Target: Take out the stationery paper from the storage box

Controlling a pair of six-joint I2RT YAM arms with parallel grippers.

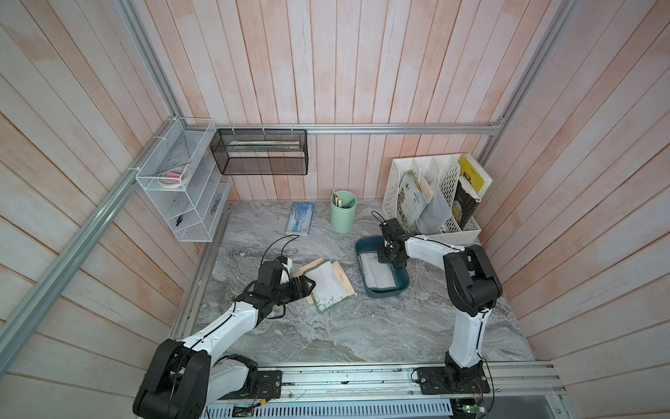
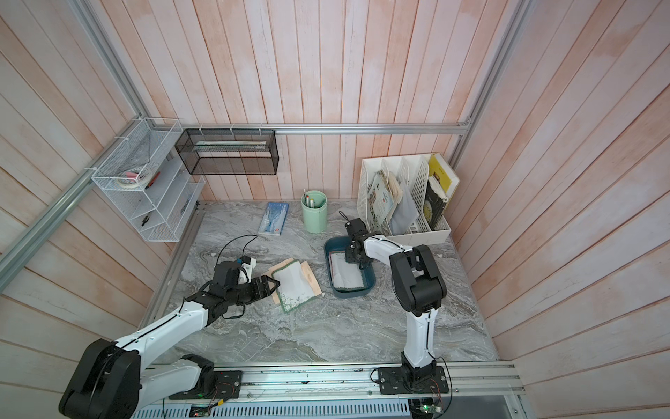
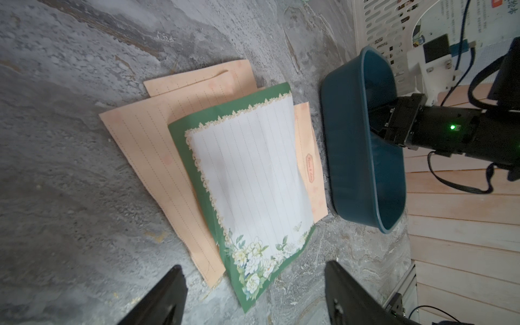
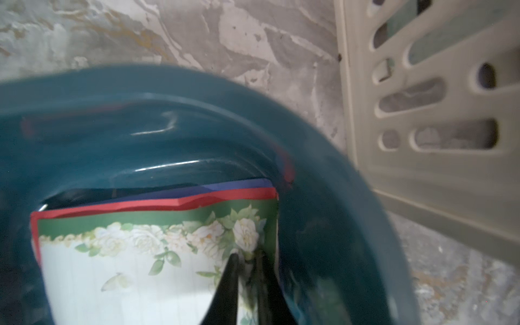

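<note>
In the teal storage box (image 4: 346,216) lies a stack of stationery paper (image 4: 151,260), a green floral sheet on top of red- and blue-edged ones. My right gripper is down inside the box at the sheets' corner, its dark fingers close together and blurred; whether paper is between them is unclear. My left gripper is open over loose paper on the worktop: a green-bordered floral sheet (image 3: 243,173) lying on peach sheets (image 3: 146,140).
A white file holder (image 1: 439,237) stands right behind the box. A green pen cup (image 1: 342,220) and blue packet (image 1: 300,218) sit at the back. The front worktop (image 1: 349,335) is clear. Wire baskets (image 1: 258,167) hang on the walls.
</note>
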